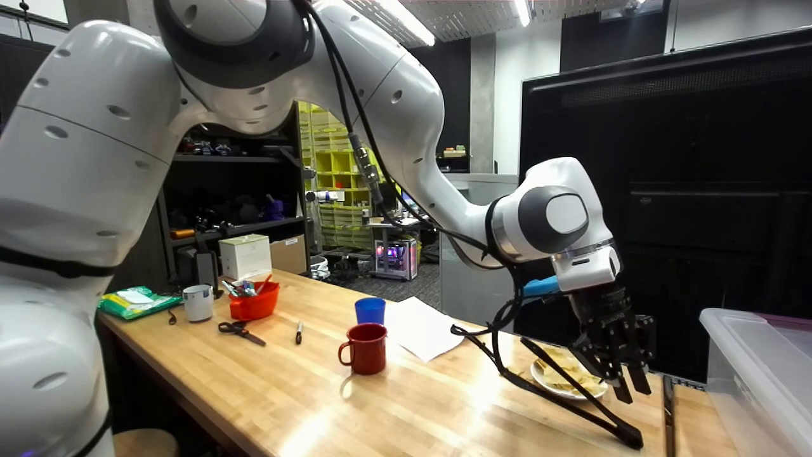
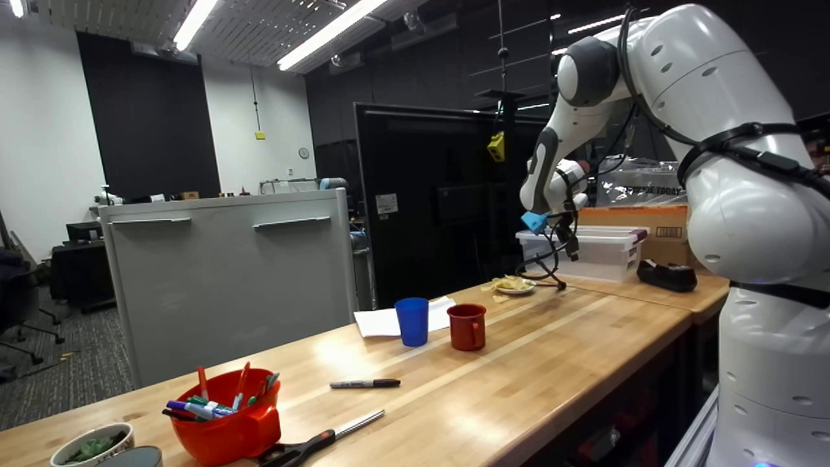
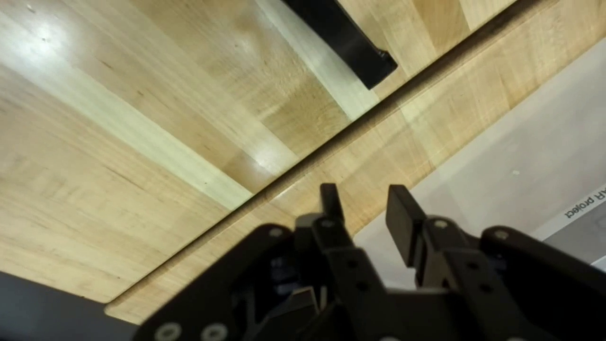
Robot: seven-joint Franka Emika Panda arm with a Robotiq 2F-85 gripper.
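Black tongs [image 1: 613, 431] lie on the tabletop beside the plate of chips [image 1: 567, 384], their joined end toward the near right. In the wrist view a black end of the tongs [image 3: 346, 42] rests at the top, just short of the seam in the table. My gripper is above the table, past that end. Its fingers [image 3: 404, 224] stand part way apart, and bare wood and clear plastic show through the gap, with nothing between them. In exterior view 2 the gripper [image 2: 573, 253] hangs above the tongs, small and dark.
A clear plastic bin [image 1: 761, 381] stands close on the gripper's right. Farther along the table are a red mug [image 1: 367, 350], a blue cup [image 1: 370, 311], white paper [image 1: 420, 327], scissors [image 1: 242, 332], a marker [image 2: 364, 384] and a red pen holder [image 1: 255, 303]. The front middle of the table is clear.
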